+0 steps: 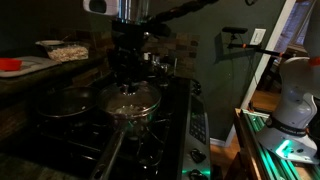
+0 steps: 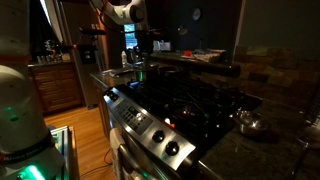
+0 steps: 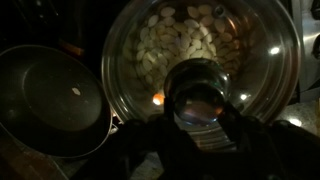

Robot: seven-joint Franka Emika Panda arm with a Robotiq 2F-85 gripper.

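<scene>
A clear glass lid (image 3: 262, 88) with a dark round knob (image 3: 197, 85) fills much of the wrist view. Pale, bean-like pieces (image 3: 185, 40) show through the glass. My gripper is shut on the lid's knob, its dark fingers coming up from the bottom edge. In exterior view 1 the gripper (image 1: 127, 78) is a dark shape directly above the lid (image 1: 133, 97). Beneath the lid stands a long-handled pan (image 1: 112, 152) on the stove. It is too dark to tell whether lid and rim touch all round.
An empty dark frying pan (image 3: 55, 100) sits left of the lid. A bowl of pale pieces (image 1: 65, 51) and a red item (image 1: 10, 64) occupy the shelf. Control knobs (image 2: 158, 135) line the stove front; a metal bowl (image 2: 250, 122) rests on the counter.
</scene>
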